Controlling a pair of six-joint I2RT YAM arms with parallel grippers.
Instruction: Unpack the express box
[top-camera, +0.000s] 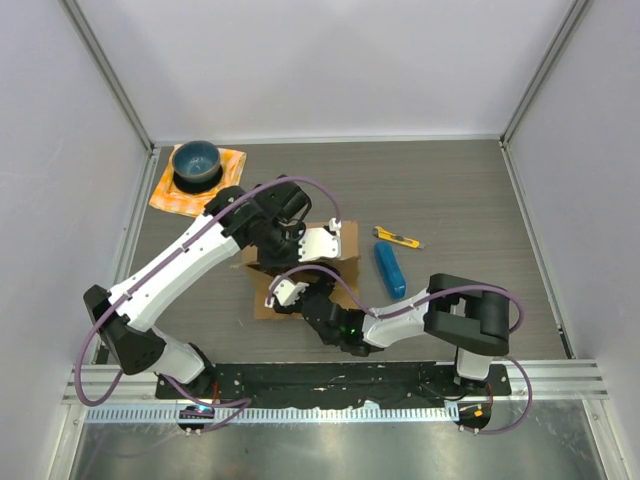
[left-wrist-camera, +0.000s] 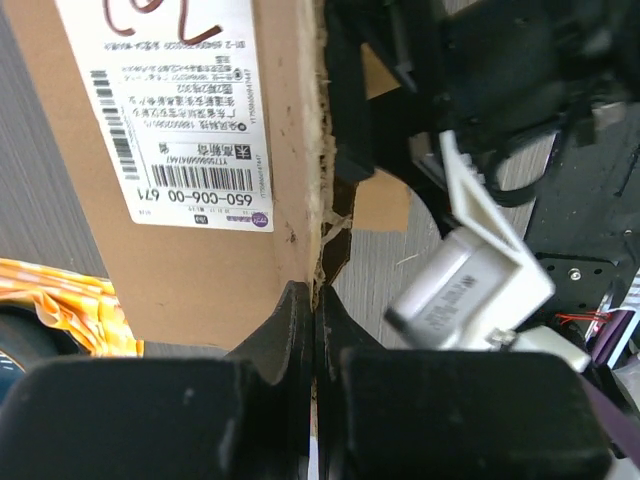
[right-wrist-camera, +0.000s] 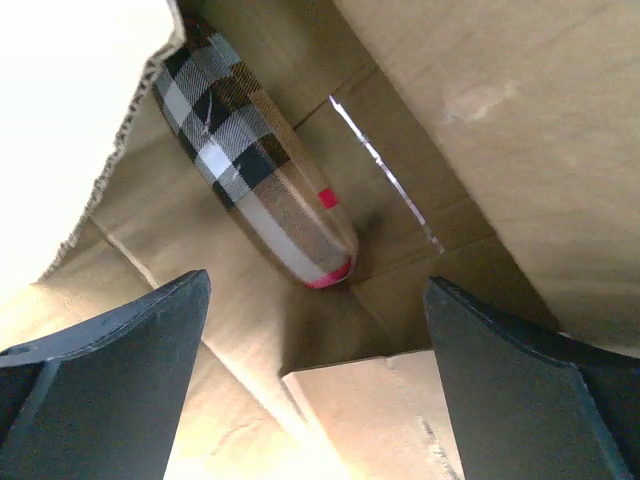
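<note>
The open cardboard box (top-camera: 270, 303) stands at the middle of the table, largely hidden from above by both arms. My left gripper is shut on the box's thin upper edge, beside a side with a white shipping label (left-wrist-camera: 185, 120). Inside the box, in the right wrist view, a plaid item (right-wrist-camera: 255, 155) with red at its end lies against the cardboard. My right gripper is open at the box mouth, its fingers (right-wrist-camera: 165, 340) wide apart short of the plaid item, with nothing gripped.
A yellow utility knife (top-camera: 398, 238) and a blue case (top-camera: 390, 270) lie right of the box. At the back left a dark bowl (top-camera: 197, 160) sits on an orange checked cloth (top-camera: 172, 198). The table's right side is otherwise clear.
</note>
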